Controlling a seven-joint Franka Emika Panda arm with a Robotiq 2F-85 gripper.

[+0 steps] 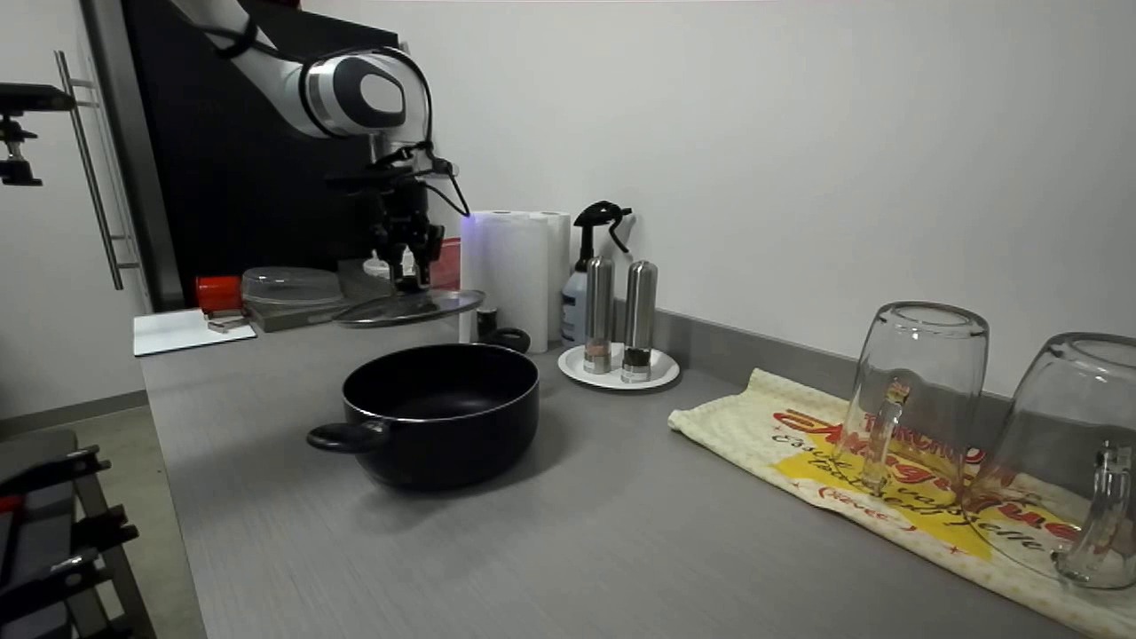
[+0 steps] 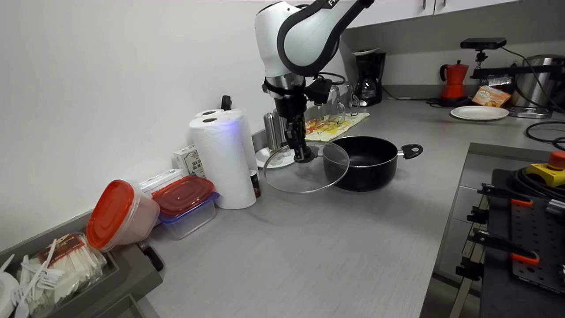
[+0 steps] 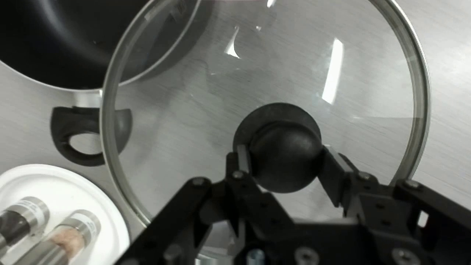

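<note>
My gripper is shut on the black knob (image 3: pixel 286 154) of a clear glass lid (image 3: pixel 185 145) with a metal rim. In exterior view 1 the lid (image 1: pixel 410 308) hangs slightly tilted, above and behind an uncovered black pot (image 1: pixel 442 447). Exterior view 2 shows the lid (image 2: pixel 296 180) held in the air, its edge in front of the pot's (image 2: pixel 371 172) near side. From the wrist, the lid's rim overlaps the pot's rim and one pot handle (image 3: pixel 79 121) in the picture.
A white plate (image 1: pixel 575 368) with two metal grinders stands beside the pot near the wall. Paper towel rolls (image 1: pixel 511 277) and a spray bottle (image 1: pixel 575 303) are behind. Glass mugs (image 1: pixel 916 394) stand upside down on a cloth at the right. The counter's front stretch is clear.
</note>
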